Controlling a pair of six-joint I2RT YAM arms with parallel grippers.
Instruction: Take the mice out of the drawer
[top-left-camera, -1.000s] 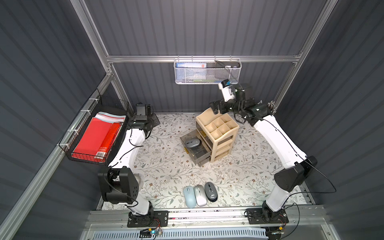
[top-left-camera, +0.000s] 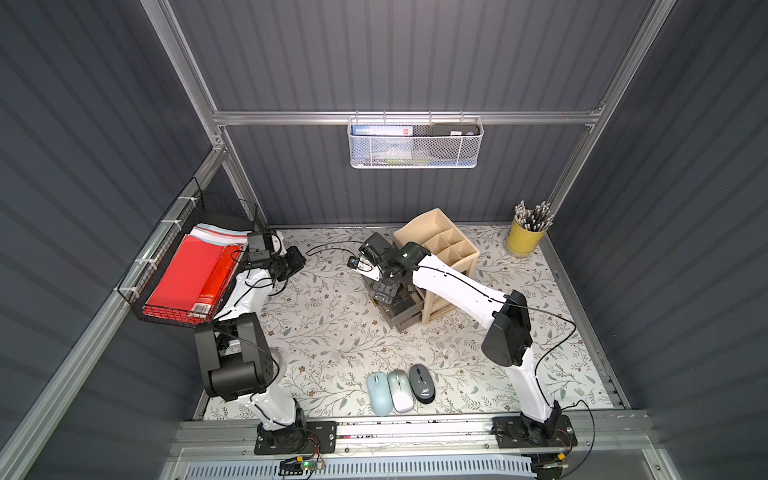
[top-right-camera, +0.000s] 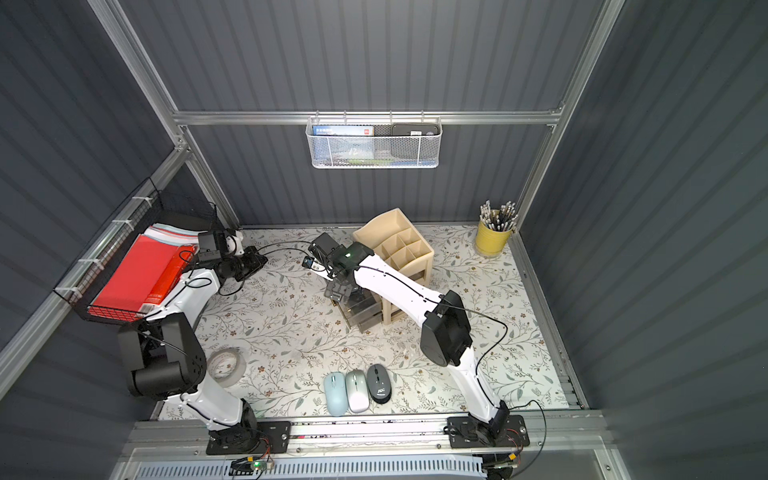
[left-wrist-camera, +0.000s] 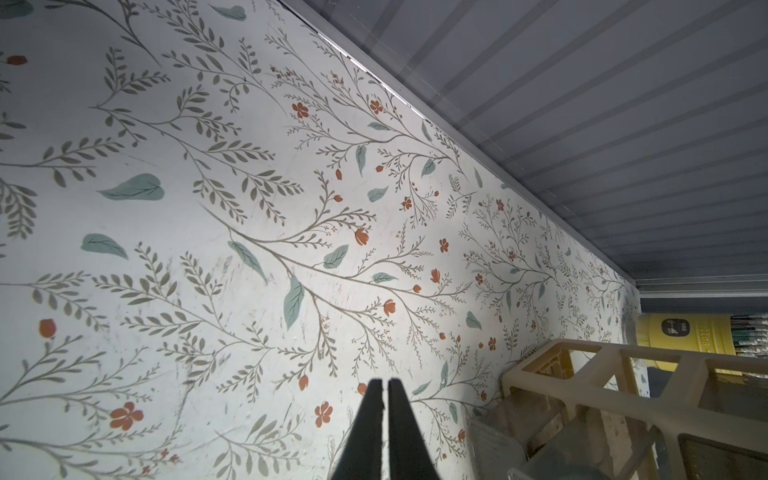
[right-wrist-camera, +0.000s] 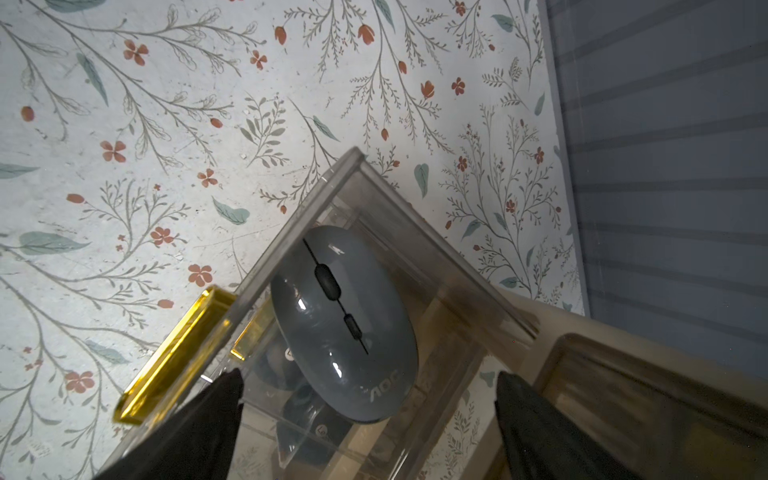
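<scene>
A clear drawer (right-wrist-camera: 416, 232) of the beige organiser (top-left-camera: 444, 244) is pulled out, with a grey AOC mouse (right-wrist-camera: 344, 320) inside and darker shapes below it. My right gripper is open over the drawer, a finger either side of the mouse; nothing shows gripped. My left gripper is shut and empty, beside the wire basket at the left. Three mice, blue (top-left-camera: 379, 392), silver (top-left-camera: 400, 390) and dark (top-left-camera: 421, 382), lie at the front edge.
A black wire basket (top-right-camera: 136, 264) with red folders is on the left, a yellow pen cup (top-right-camera: 493, 236) back right, a white mesh basket (top-left-camera: 414, 150) on the back wall. Left middle table is clear.
My right gripper has come down and leftward from above the organiser to over the drawer. My left gripper has shifted slightly toward the front.
</scene>
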